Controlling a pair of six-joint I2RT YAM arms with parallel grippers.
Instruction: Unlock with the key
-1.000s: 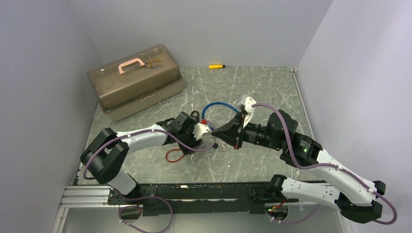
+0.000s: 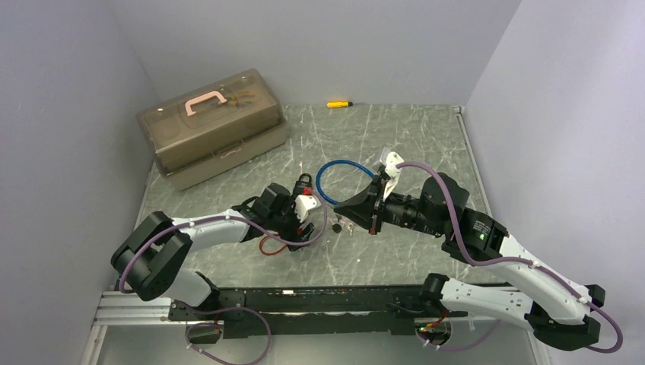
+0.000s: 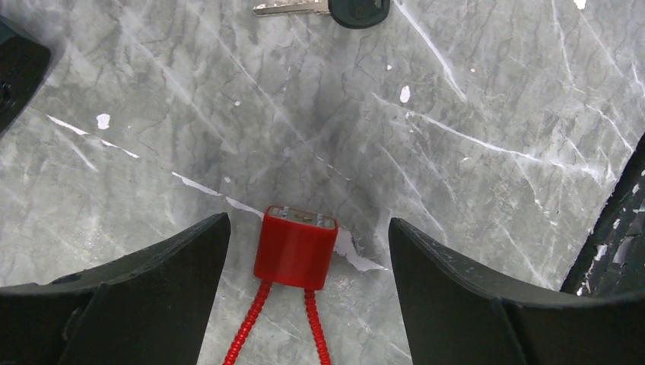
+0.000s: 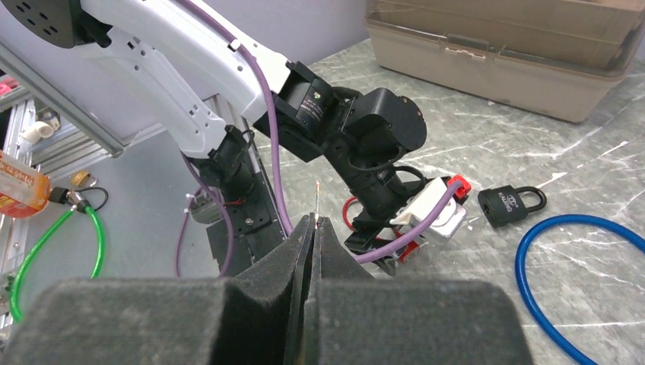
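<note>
A red block-like lock (image 3: 295, 255) on a red cord lies on the table between the spread fingers of my left gripper, which is open and not gripping it. Beyond them, cut by the top of the left wrist view, lies a key with a black head (image 3: 359, 11). In the top view the black key head (image 2: 337, 227) shows right of the left gripper. A black padlock (image 4: 502, 207) with its shackle lies flat beyond the left arm. My right gripper is shut, a thin metal piece sticking out from between its fingertips, and hovers above the table.
A blue cable loop (image 2: 319, 173) lies behind the grippers. At the back left sits a translucent brown toolbox (image 2: 209, 133); a yellow screwdriver (image 2: 338, 105) is at the far edge. Small keys (image 2: 351, 226) lie near the black key head. The right side of the table is clear.
The left arm has shifted left and slightly toward the front edge, over the red cord. The right arm has barely moved.
</note>
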